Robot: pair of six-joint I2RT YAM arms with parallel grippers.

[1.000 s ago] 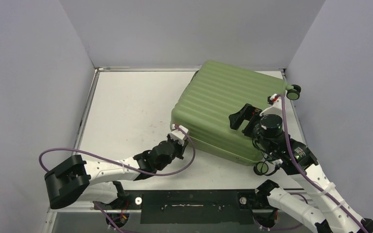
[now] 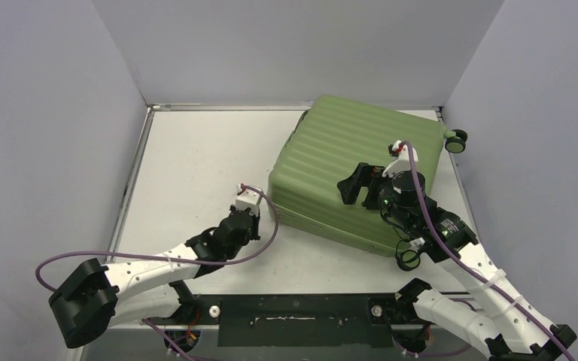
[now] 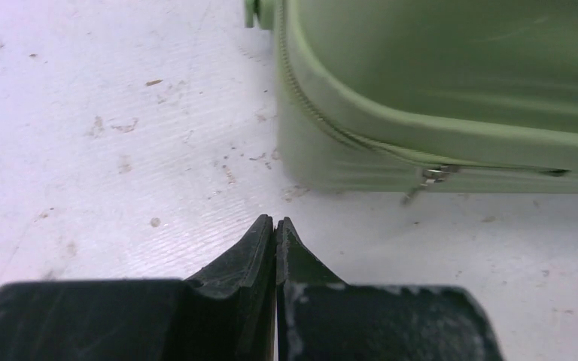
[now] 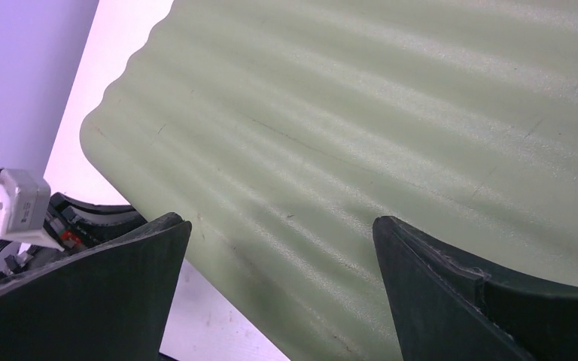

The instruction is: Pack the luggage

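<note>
A closed-looking green ribbed suitcase lies flat and askew on the white table. In the left wrist view its zipper seam runs along the lower side, and a metal zipper pull hangs near the corner. My left gripper is shut, its fingertips touching each other with nothing visible between them, apart from the suitcase's near left corner. Over the suitcase's top, my right gripper stands open; only the ribbed green shell shows between its fingers.
Bare white table stretches to the left of the suitcase. Its wheels stick out at the right, close to the grey side wall. A back wall closes off the far side.
My left gripper has moved left, away from the suitcase's near corner. The right gripper has shifted slightly left above the shell. Over the last second the suitcase has moved very slightly right.
</note>
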